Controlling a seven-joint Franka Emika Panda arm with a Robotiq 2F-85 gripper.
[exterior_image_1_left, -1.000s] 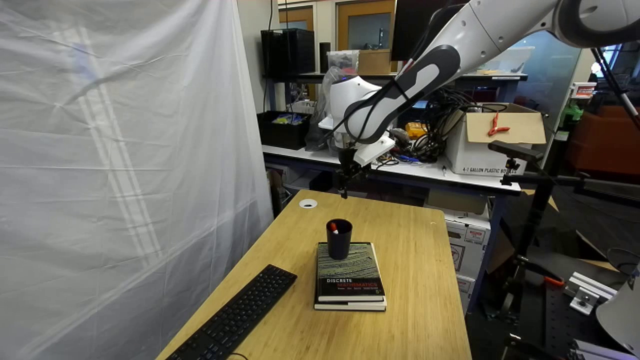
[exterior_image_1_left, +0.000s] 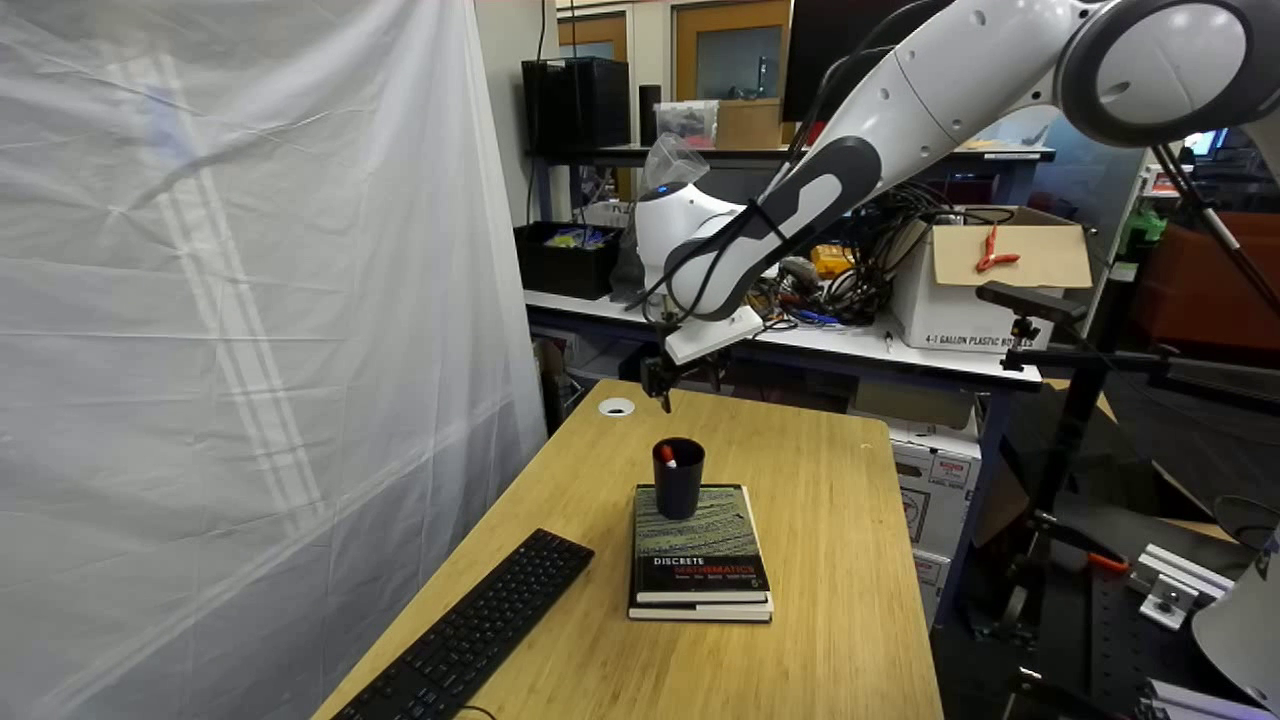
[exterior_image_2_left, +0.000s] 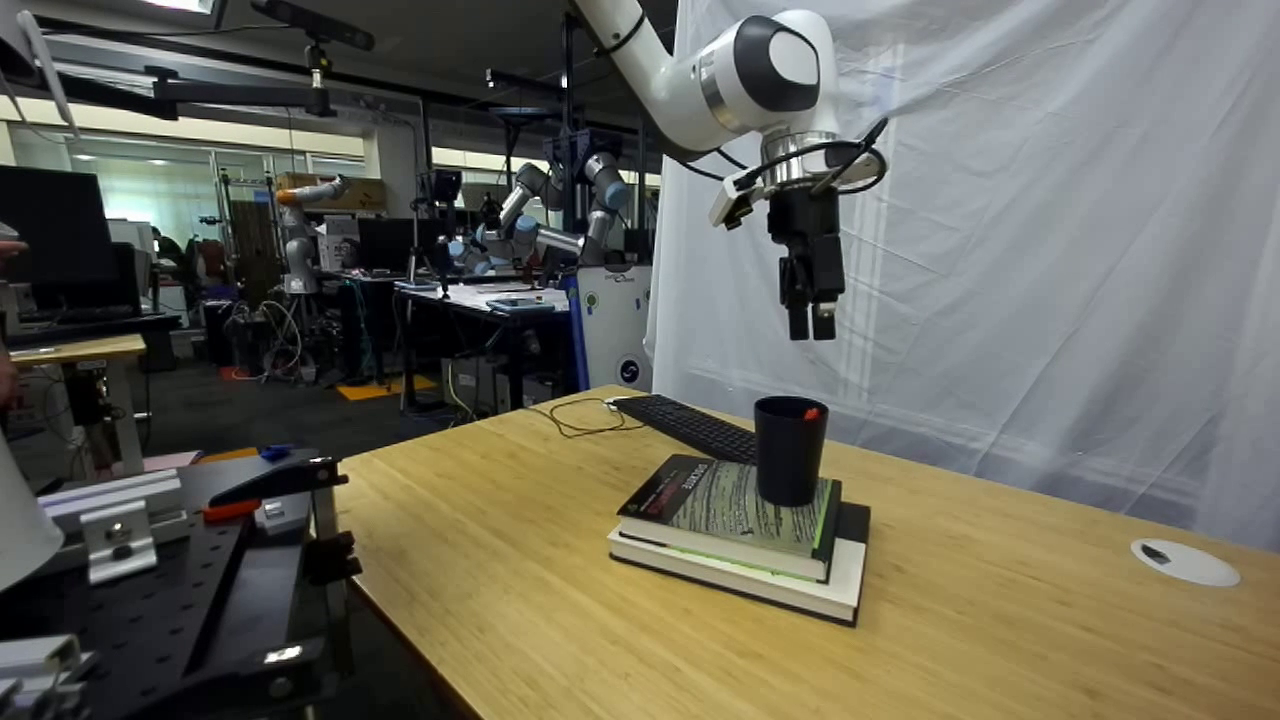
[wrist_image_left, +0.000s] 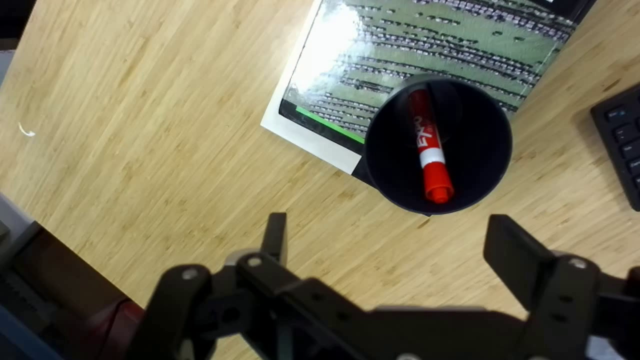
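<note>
A black cup (wrist_image_left: 474, 150) stands upright on the upper of two stacked books, near one end of the cover. Inside it a red marker (wrist_image_left: 427, 135) with a white band leans against the wall; its red end shows just above the rim in exterior view 1. The top book (exterior_image_1_left: 699, 540) reads "Discrete Mathematics", and a second book (exterior_image_2_left: 732, 587) lies beneath it. My gripper is open and empty, its fingers wide apart. It hangs in the air higher than the cup (exterior_image_2_left: 789, 450), clear of it, with the cup ahead of the fingertips in the wrist view.
A black keyboard (exterior_image_1_left: 474, 630) lies beside the books along the curtain (exterior_image_1_left: 288, 312) side. The wooden table (exterior_image_1_left: 840, 552) is bare on the other side of the books. A white cable grommet (exterior_image_2_left: 1185, 562) sits flush in the tabletop.
In exterior view 1 the arm and gripper have shifted left, and the gripper hangs slightly lower in the picture. The cup, marker, books and keyboard have stayed put.
</note>
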